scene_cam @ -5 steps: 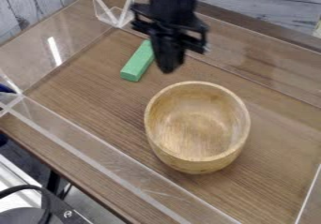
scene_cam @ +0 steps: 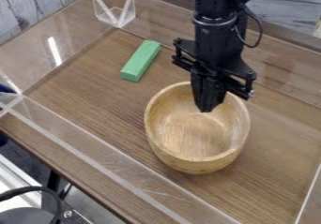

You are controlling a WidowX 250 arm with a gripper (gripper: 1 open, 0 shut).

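Note:
My black gripper (scene_cam: 208,89) hangs over the rear part of a large beige bowl (scene_cam: 194,139), pointing down. Whether its fingers are apart or closed on something is hard to tell at this size. To the left of the gripper a green block (scene_cam: 141,61) lies on the wooden table (scene_cam: 88,106).
A clear wire or plastic stand (scene_cam: 114,9) is at the back left. Dark hardware (scene_cam: 32,209) sits at the lower left corner. The table right of the bowl and at the front is clear.
The gripper has moved from the back of the table, near the green block, to the right and toward the front, over the bowl.

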